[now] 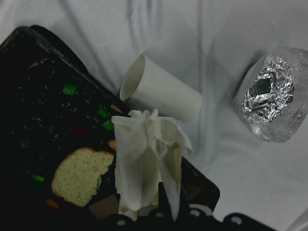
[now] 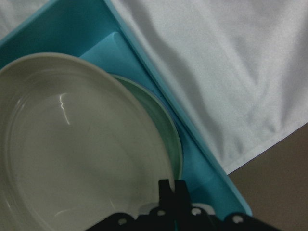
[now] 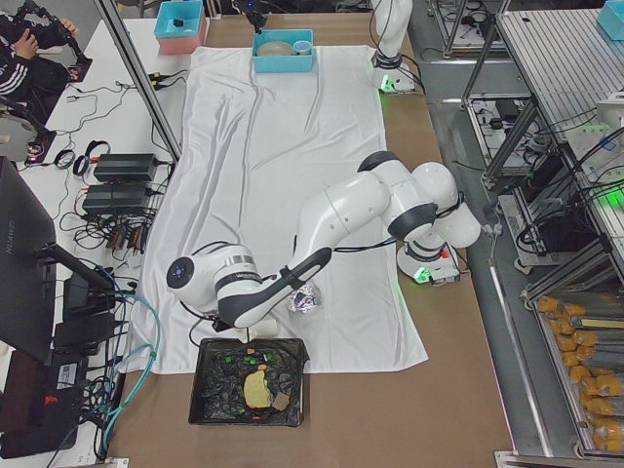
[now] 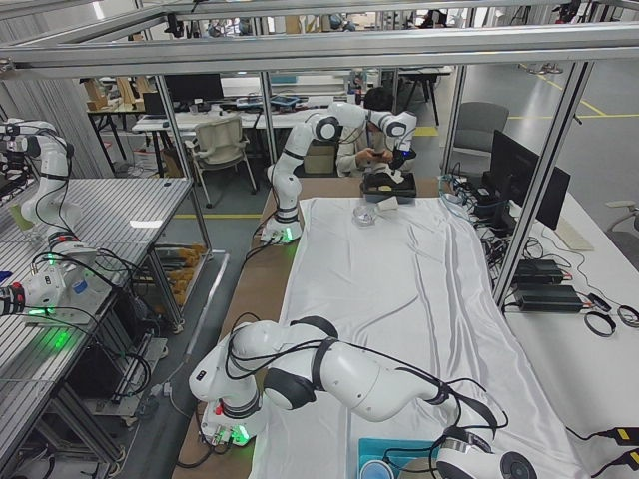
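Note:
My left gripper is shut on a crumpled white napkin (image 1: 144,159), held over a black tray (image 1: 33,115) of food scraps, with a slice of bread (image 1: 77,175) and small green bits inside. A white paper cup (image 1: 168,96) lies on its side beside the tray; a crumpled foil item in clear plastic (image 1: 269,96) is to its right. My right gripper is shut on the rim of a cream plate (image 2: 82,149), which is in a blue bin (image 2: 202,147) above a green dish (image 2: 159,120).
A white cloth (image 3: 283,136) covers most of the table, its middle clear. A light blue cup (image 3: 301,48) stands in the blue bin at the far end. Brown table surface shows along the edges.

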